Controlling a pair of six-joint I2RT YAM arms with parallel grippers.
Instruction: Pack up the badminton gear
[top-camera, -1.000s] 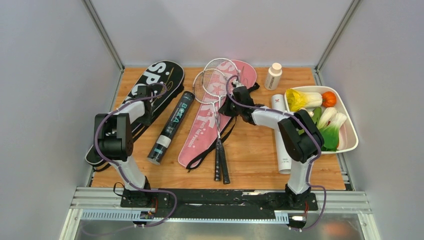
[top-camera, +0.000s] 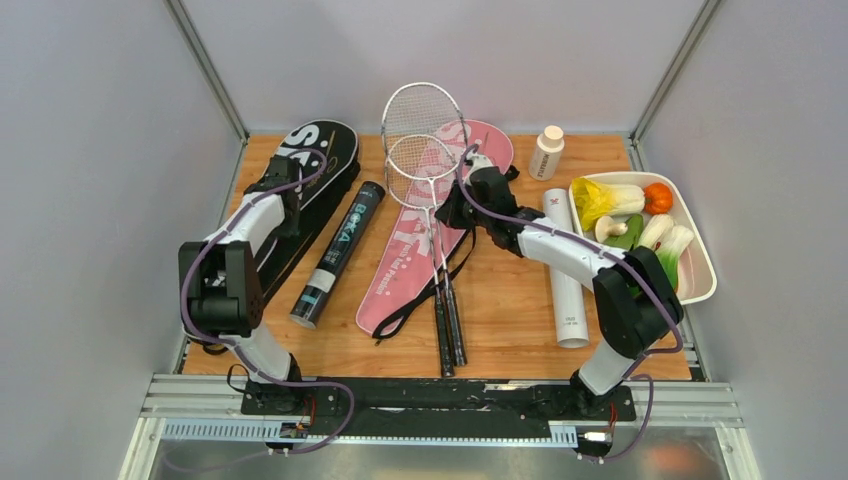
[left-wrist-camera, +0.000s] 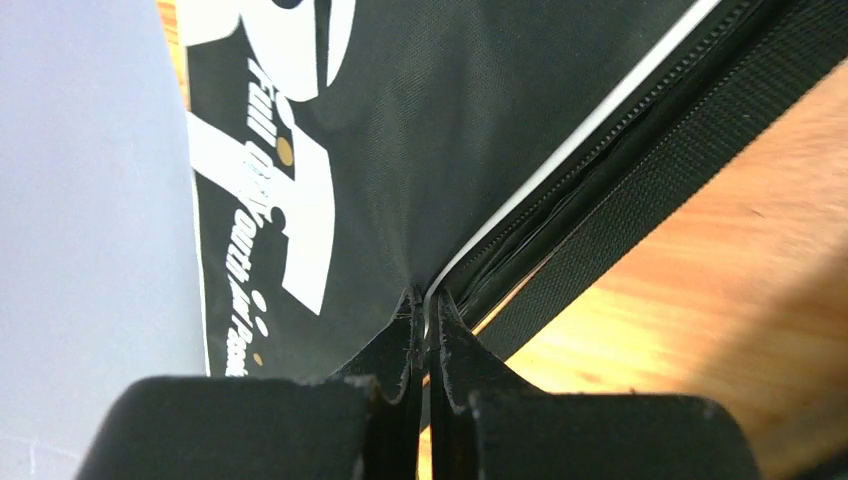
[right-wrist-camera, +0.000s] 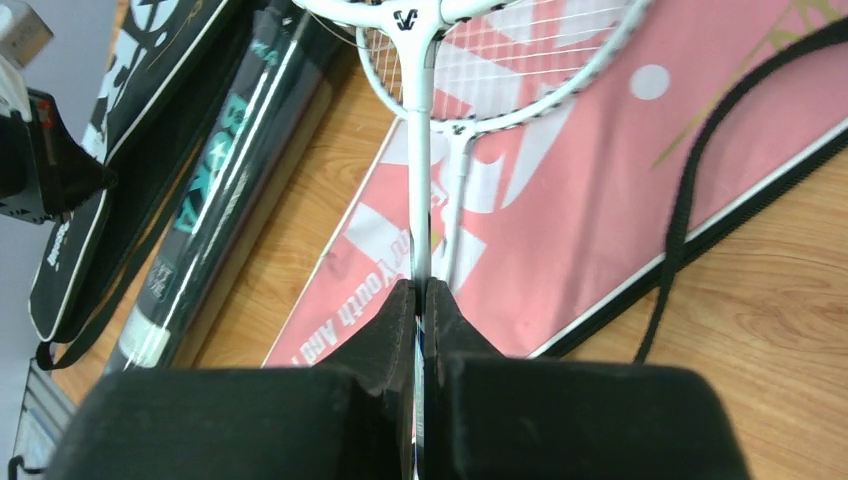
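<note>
Two white rackets (top-camera: 424, 110) with black handles lie crossed over the pink cover (top-camera: 395, 290). My right gripper is shut on a racket shaft (right-wrist-camera: 420, 180), lifting that racket over the other, whose head (right-wrist-camera: 540, 105) shows beyond. My left gripper is shut at the zipped edge of the black racket bag (left-wrist-camera: 380, 150) on the left; whether fabric is between its fingertips I cannot tell. A dark shuttlecock tube (top-camera: 340, 250) lies between bag and cover.
A white tube (top-camera: 567, 310), an upright white bottle (top-camera: 547, 153) and a bin (top-camera: 700, 270) of vegetables occupy the right side. Some bare table shows at the front centre.
The racket held by my right gripper has shifted up and leftward in the top view, its head now further back. My left arm has shifted slightly, bending at its elbow.
</note>
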